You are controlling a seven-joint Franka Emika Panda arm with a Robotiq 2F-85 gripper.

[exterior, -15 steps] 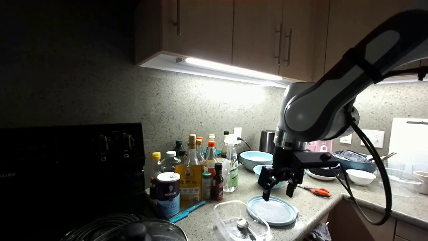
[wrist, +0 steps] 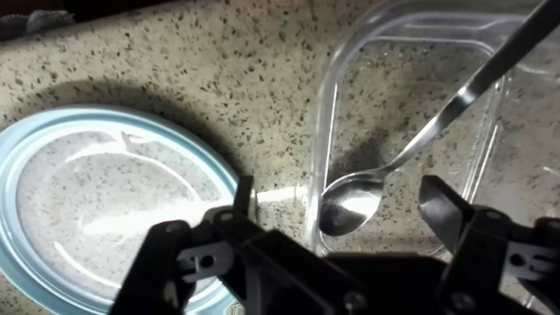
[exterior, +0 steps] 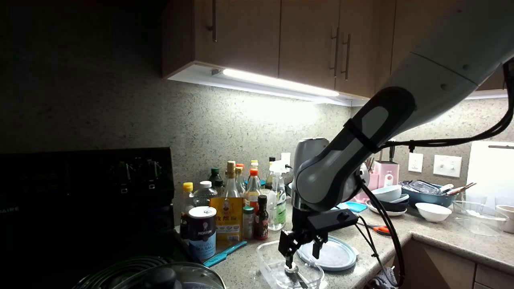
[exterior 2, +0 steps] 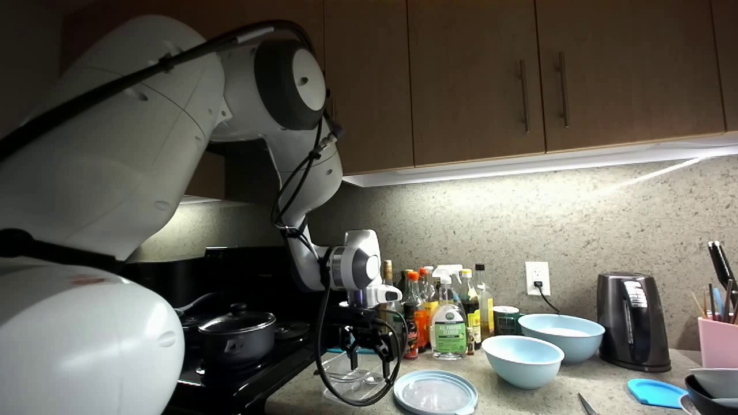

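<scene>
A metal spoon [wrist: 352, 202] lies in a clear plastic container [wrist: 320, 131], its bowl against the container's wall and its handle slanting up to the right in the wrist view. My gripper is open over that end of the container, fingers spread to either side of the spoon's bowl with nothing held. One finger [wrist: 244, 195] is outside the wall, near the blue-rimmed round lid [wrist: 220, 168]; the other is over the inside. In exterior view 1 my gripper [exterior: 302, 259] hangs low at the container [exterior: 262, 260]; whether a fingertip touches the spoon, I cannot tell.
Bottles [exterior: 253, 190] and a salt canister [exterior: 202, 231] crowd the back by the stove. A teal utensil [exterior: 224, 254] lies in front of them. Blue bowls [exterior 2: 523, 359] and a black kettle [exterior 2: 631, 321] stand farther right. The counter edge runs close to the lid.
In exterior view 1 my arm has moved left and down, from above the round lid to the container. The spoon, container and lid look unmoved, and the gripper is still empty.
</scene>
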